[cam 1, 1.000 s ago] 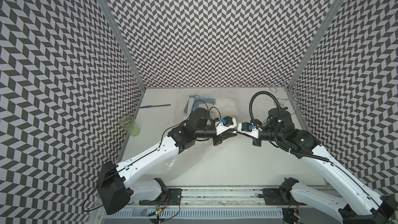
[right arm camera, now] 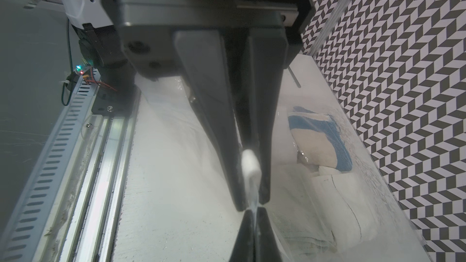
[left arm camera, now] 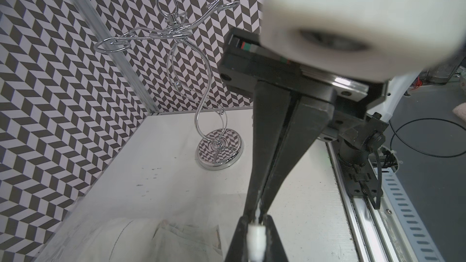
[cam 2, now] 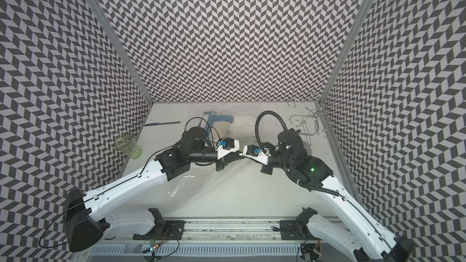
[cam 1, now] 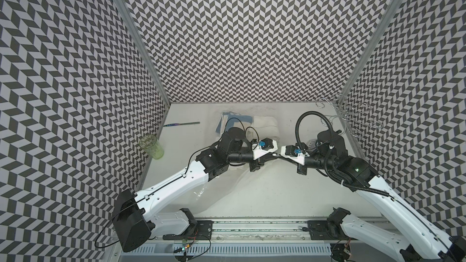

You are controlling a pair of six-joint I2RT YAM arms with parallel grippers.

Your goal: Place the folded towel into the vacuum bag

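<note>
The clear vacuum bag (cam 1: pixel 209 191) spreads from the table's back middle toward the front left. Folded cloth in blue and beige (right arm camera: pixel 318 138) and a white folded towel (right arm camera: pixel 345 208) lie flat at the back; clear film shows around them, its layers hard to tell apart. My left gripper is shut on a white slider piece (right arm camera: pixel 251 162) above the table. Facing it, tip to tip, my right gripper is shut on a thin translucent strip of the bag's edge running from that slider. The arms hide part of the bag in both top views.
At the right stands a chrome wire rack (left arm camera: pixel 194 63) on a round base. A greenish glass (cam 1: pixel 152 146) leans by the left wall, with a blue pen-like stick (cam 1: pixel 181 124) behind it. The front right tabletop (cam 1: pixel 301 196) is bare.
The left arm and the towels look still.
</note>
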